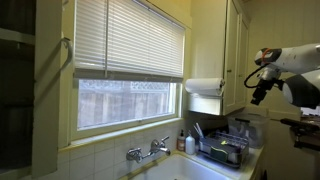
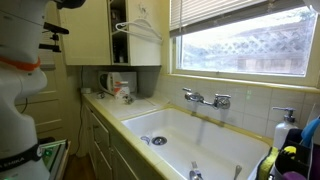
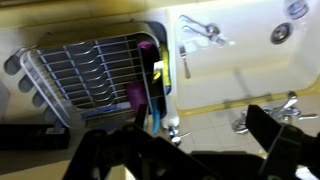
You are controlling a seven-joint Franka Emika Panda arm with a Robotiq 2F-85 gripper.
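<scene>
My gripper is high above the counter, its two dark fingers spread wide apart with nothing seen between them. In exterior view 1 it hangs at the right [image 1: 262, 92], well above the dish rack. Below it in the wrist view, the silver-white wire dish rack [image 3: 95, 72] lies to the left and the white sink [image 3: 225, 75] to the upper right. Metal utensils [image 3: 205, 28] rest in the sink, along with a fork-like piece [image 3: 185, 62]. Slim yellow and blue items stand at the rack's sink-side edge.
A chrome faucet [image 2: 207, 98] projects from the tiled wall under the window. Soap bottles [image 1: 190, 144] stand by the sink, and a paper towel roll [image 1: 204, 86] hangs beneath the cabinet [image 1: 212, 50]. Counter beyond the sink holds a toaster-like appliance [image 2: 118, 82].
</scene>
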